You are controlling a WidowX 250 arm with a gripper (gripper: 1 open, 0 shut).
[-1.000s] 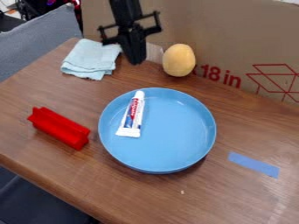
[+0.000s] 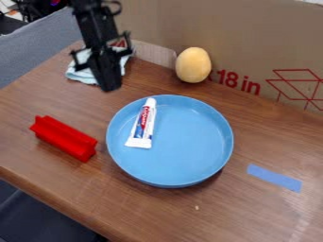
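Note:
My black gripper (image 2: 104, 71) hangs at the upper left over the folded light-blue cloth, blurred, its tip pointing down; whether it is open or shut is hard to make out. A toothpaste tube (image 2: 142, 123) lies on the left part of a blue plate (image 2: 187, 155). A red bar-shaped object (image 2: 63, 138) lies left of the plate. A yellow egg-shaped object (image 2: 194, 65) stands behind the plate against the cardboard.
The light-blue cloth (image 2: 79, 75) is partly hidden by the gripper. A cardboard panel (image 2: 271, 57) backs the wooden table (image 2: 127, 208). Blue tape (image 2: 274, 178) is on the right. The table's left edge drops off to a dark area.
My gripper has moved left from beside the egg-shaped object to over the cloth and has come lower. The objects on the table have stayed put.

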